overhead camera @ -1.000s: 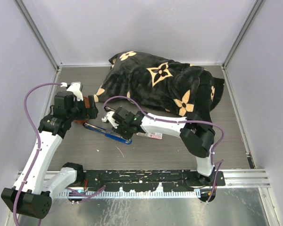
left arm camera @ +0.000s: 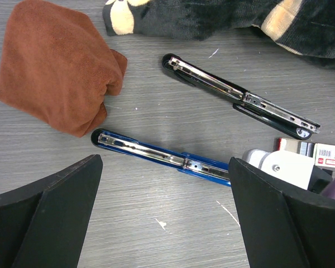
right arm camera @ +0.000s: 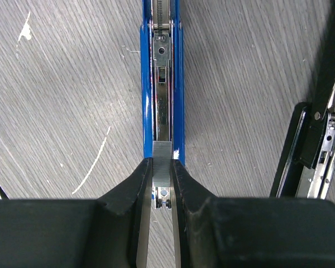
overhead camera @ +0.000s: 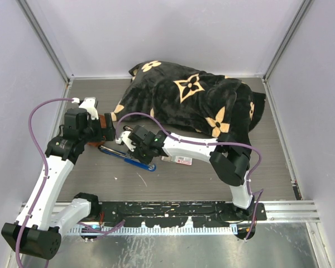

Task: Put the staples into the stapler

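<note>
On the table lies a blue stapler (left arm camera: 156,156), opened out flat with its metal channel facing up. A short grey staple strip (right arm camera: 162,162) is at the near end of that channel, in line with it. My right gripper is over this end, one finger close along each side of the strip; whether they grip it or merely flank it cannot be told. Whether the strip sits fully down in the channel is unclear. My left gripper is open and empty, above the stapler's other end, left in the top view.
A black stapler (left arm camera: 234,95), also opened out, lies beyond the blue one. A brown cloth (left arm camera: 61,67) is at left, a dark patterned blanket (overhead camera: 190,95) at the back. A small staple box (overhead camera: 183,160) lies right of the blue stapler. Front right table is clear.
The right gripper has shifted slightly left in the top view, staying over the blue stapler. The left arm and the staplers have not visibly moved.
</note>
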